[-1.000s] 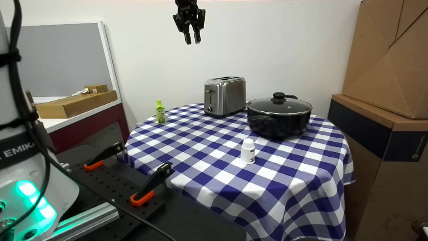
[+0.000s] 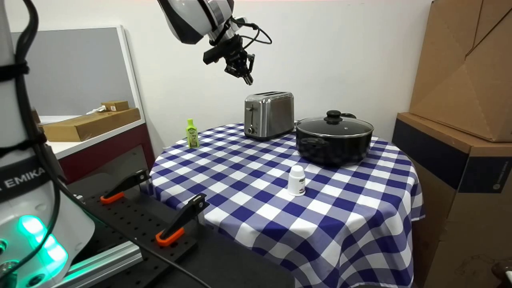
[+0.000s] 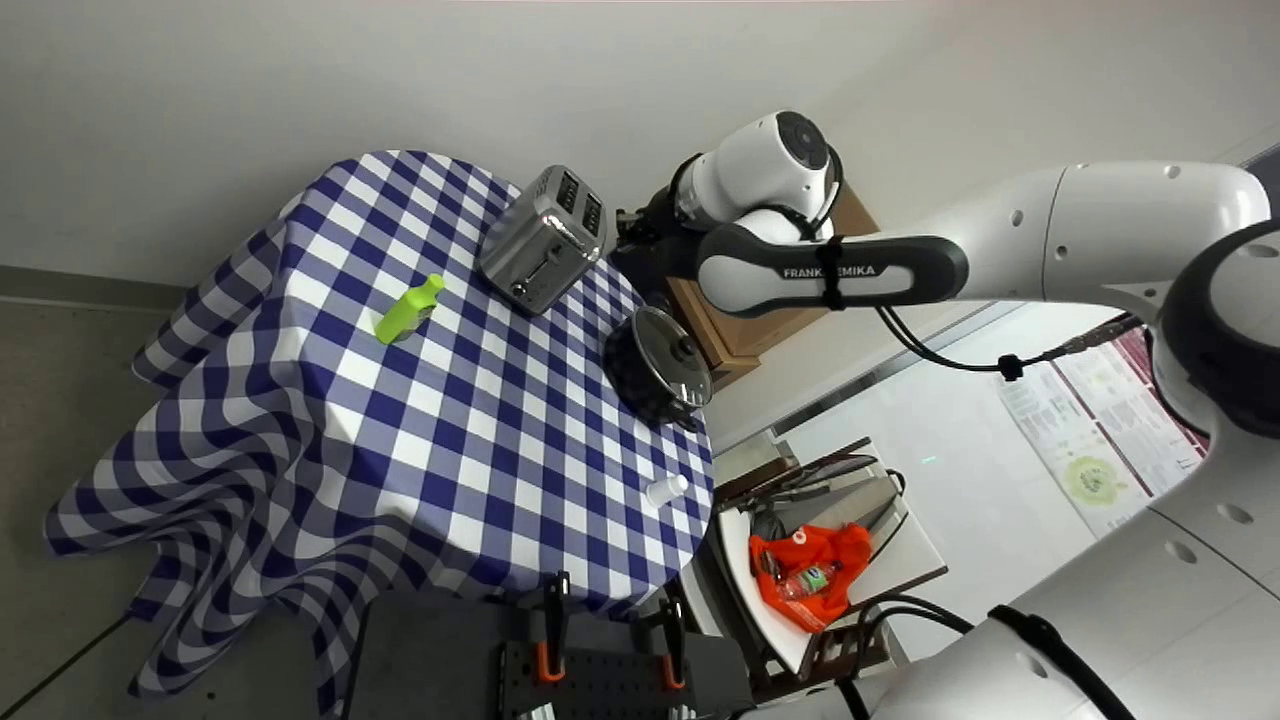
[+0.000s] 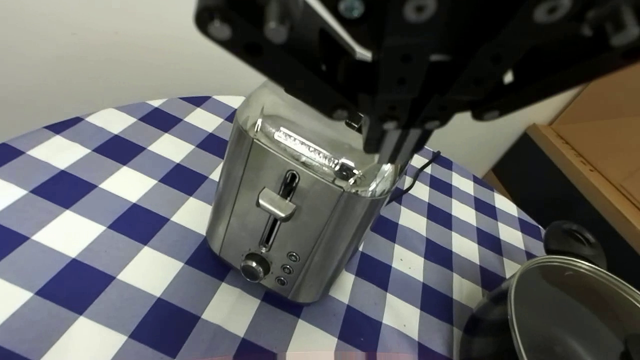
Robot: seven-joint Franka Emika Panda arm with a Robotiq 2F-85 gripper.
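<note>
My gripper (image 2: 248, 79) is shut, with nothing visible between its fingers. It hangs in the air above the front left end of the silver toaster (image 2: 269, 115). From the wrist view, the gripper hides part of the toaster's top, while the toaster's lever (image 4: 276, 204) and dial (image 4: 255, 267) show clearly. A black pot (image 2: 333, 144) with a glass lid (image 2: 334, 127) stands right of the toaster. Nearer the front is a small white bottle (image 2: 296, 181), upright. Toward the table's left edge stands a green bottle (image 2: 192, 133).
A blue-and-white checked cloth (image 2: 230, 177) covers the round table, clear across its middle and left. Cardboard boxes (image 2: 461, 72) rise at the right. Two black clamps (image 2: 182, 218) stick up by the near left edge. A wall closes off the back.
My gripper has come down and to the right, tilted, toward the toaster. Its fingers stood apart before and are together now. The table objects look unmoved.
</note>
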